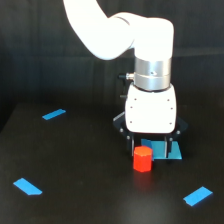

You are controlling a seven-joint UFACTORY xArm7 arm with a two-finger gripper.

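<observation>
A small red block [143, 160] sits on the dark table, right of centre, in front of a light blue patch [173, 151]. The white arm comes down from the top, and its gripper [150, 148] is low over the patch. The two dark fingers stand apart, so the gripper is open. From this angle the block overlaps the space near the left finger. Whether the fingers touch it or stand behind it, I cannot tell.
Blue tape strips lie at the back left [54, 114], the front left [27, 187] and the front right [198, 196]. The left and middle of the table are otherwise clear.
</observation>
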